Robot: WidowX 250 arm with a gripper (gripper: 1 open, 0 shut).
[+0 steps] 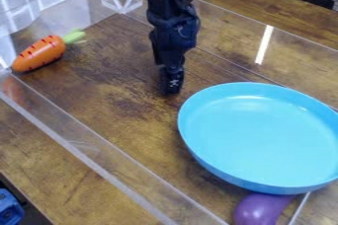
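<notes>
My black gripper (171,66) hangs down from the top centre over the wooden tray floor, its fingertips low and close to the surface, open, with no object seen between them. An orange toy carrot (40,53) with a green top lies at the left. A large blue plate (255,136) fills the lower right, just right of and in front of the gripper. A purple toy eggplant (262,205) lies at the bottom right, partly hidden by the plate's front.
Clear plastic walls edge the wooden area (106,101). A small blue object (7,209) shows at the bottom left corner, outside the wall. The middle of the floor is free.
</notes>
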